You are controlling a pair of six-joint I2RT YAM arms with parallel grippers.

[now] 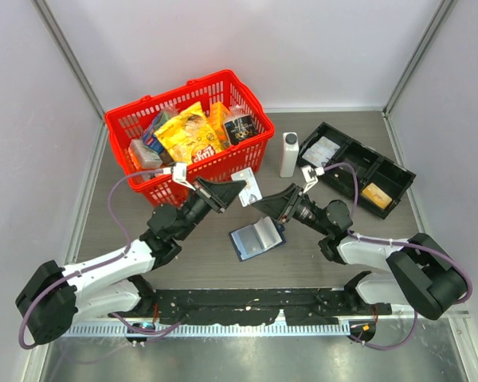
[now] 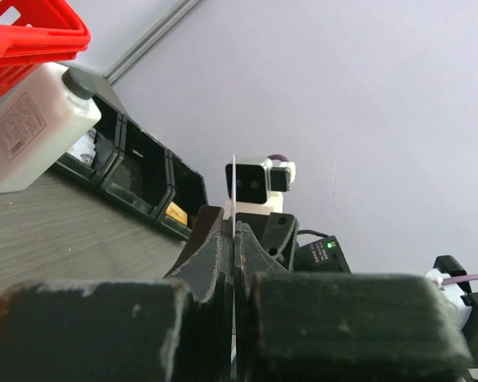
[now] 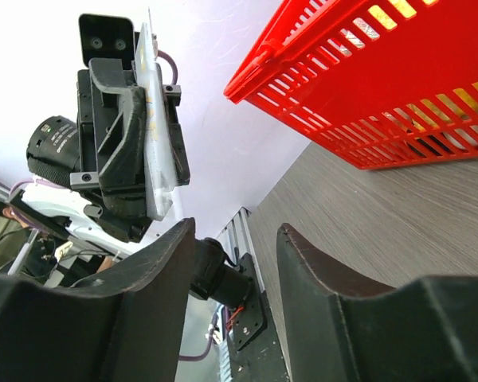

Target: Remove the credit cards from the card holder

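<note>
A white card (image 1: pixel 245 185) is up in the air between the two arms. My left gripper (image 1: pixel 240 188) is shut on it; from the left wrist view the card (image 2: pixel 233 185) shows edge-on as a thin line rising from the closed fingertips. In the right wrist view, the card's pale face (image 3: pixel 154 119) stands beyond my right gripper, whose fingers are apart with empty space between them. From above, that right gripper lies close to the card's lower end; whether they touch cannot be told. Below them the card holder (image 1: pixel 247 244) lies opened on the table.
A red basket (image 1: pixel 263 143) full of packets stands at the back left. A white bottle (image 1: pixel 289 155) and a black divided tray (image 1: pixel 358 163) are at the back right. Clear table surrounds the card holder.
</note>
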